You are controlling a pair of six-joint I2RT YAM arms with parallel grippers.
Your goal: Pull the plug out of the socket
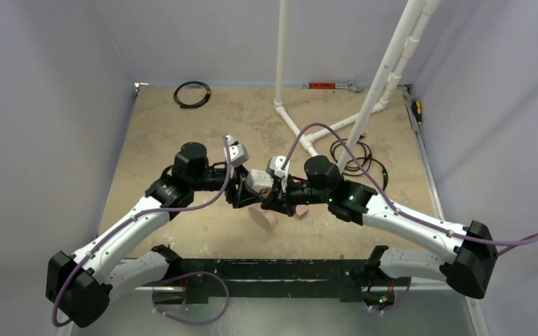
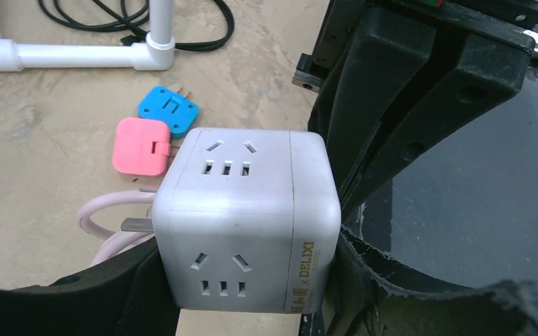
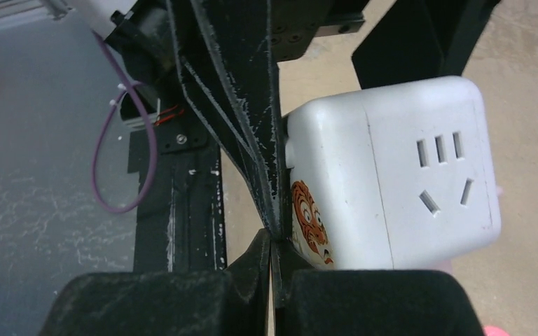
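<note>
My left gripper is shut on the white cube socket (image 2: pixel 242 217), with a finger on either side of it. Pale pink cord (image 2: pixel 108 199) loops out at the cube's left in the left wrist view, beside a flat metal piece (image 2: pixel 137 225). The plug body is hidden behind the cube; only a pale pink sliver (image 3: pixel 443 266) shows below it in the right wrist view. My right gripper is shut with nothing between its fingers, close to the cube's lower edge and outside the plug. A pale pink disc (image 1: pixel 264 217) shows beneath the grippers.
A pink adapter (image 2: pixel 141 147) and a blue adapter (image 2: pixel 169 110) lie on the table. White pipes (image 1: pixel 301 136), a black cable coil (image 1: pixel 366 157) and a black cable ring (image 1: pixel 192 96) are farther back. The table's left part is clear.
</note>
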